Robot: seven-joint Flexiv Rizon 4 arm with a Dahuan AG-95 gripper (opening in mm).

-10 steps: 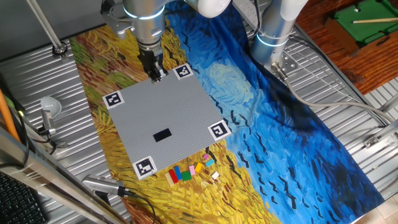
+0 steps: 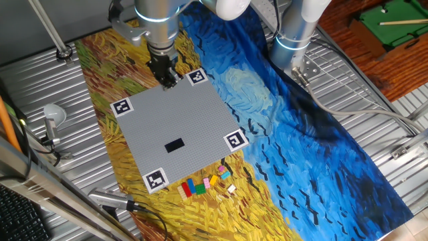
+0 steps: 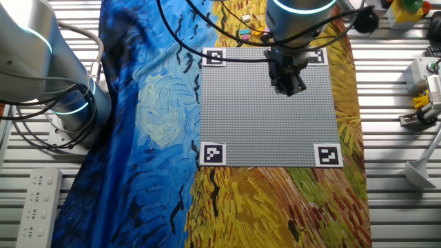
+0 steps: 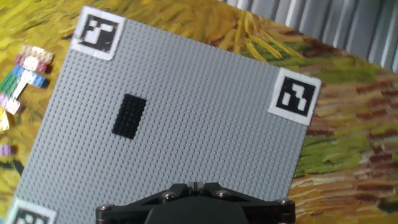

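Note:
A black brick [image 2: 174, 145] lies flat on the grey baseplate [image 2: 150, 120], which has a square marker at each corner. From the wrist view, the same black brick [image 4: 129, 116] is left of centre, apart from my gripper, whose fingertips meet with nothing showing between them. In exterior view 1 my gripper [image 2: 172, 82] hangs over the plate's far edge, close to one corner marker [image 2: 196, 77]. Exterior view 2 has the gripper [image 3: 290, 88] in front of the plate, and the black brick cannot be seen there.
Several coloured bricks, among them a green brick [image 2: 200, 189], lie in a row on the painted cloth [image 2: 227, 207] just off the plate's near edge. A grey device [image 2: 112, 199] with a cable sits left of them. Most of the plate is bare.
The wrist and gripper have turned slightly, staying over the plate's far edge. The black brick, the plate and the coloured bricks have not moved.

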